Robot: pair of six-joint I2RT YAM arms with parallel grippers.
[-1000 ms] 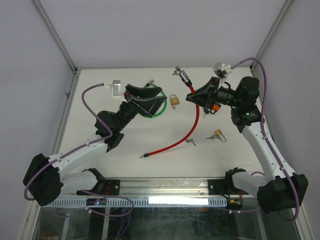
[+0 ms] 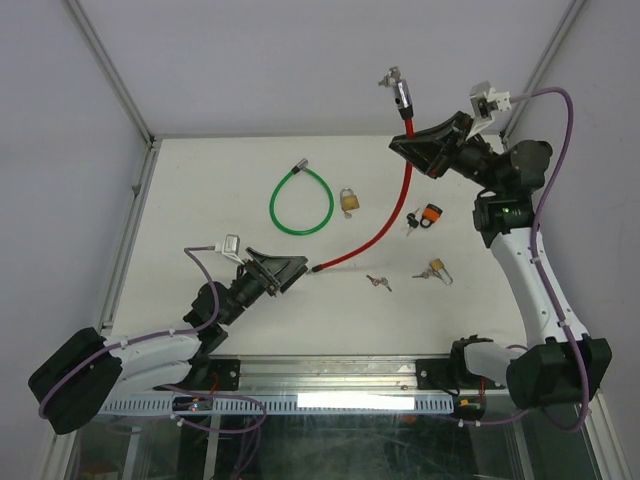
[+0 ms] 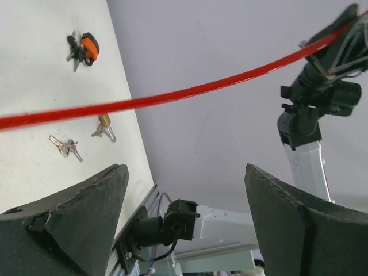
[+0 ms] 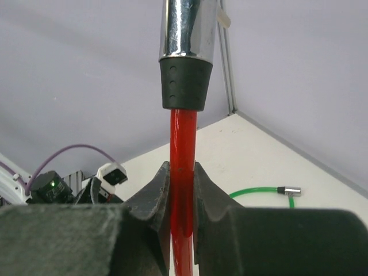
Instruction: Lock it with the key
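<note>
A red cable lock (image 2: 392, 218) hangs from my right gripper (image 2: 424, 160), which is shut on it just below the chrome lock head (image 4: 188, 29). Keys (image 2: 391, 76) stick out of that head at the top. Below, the cable curves left and down, its pin end (image 2: 313, 269) close to my left gripper (image 2: 284, 273). Across the left wrist view the red cable (image 3: 167, 98) passes beyond the left fingers (image 3: 69, 221), which are spread with nothing between them. In the right wrist view the cable runs between the dark fingers.
A green cable lock (image 2: 273, 212) lies coiled at the back. Brass padlocks (image 2: 349, 202), an orange lock (image 2: 431, 214) and loose keys (image 2: 380, 282) rest on the white table. The front middle is clear.
My right gripper has risen toward the back right, lifting the red cable and drawing its pin end along. My left gripper came down and forward, now close to that end.
</note>
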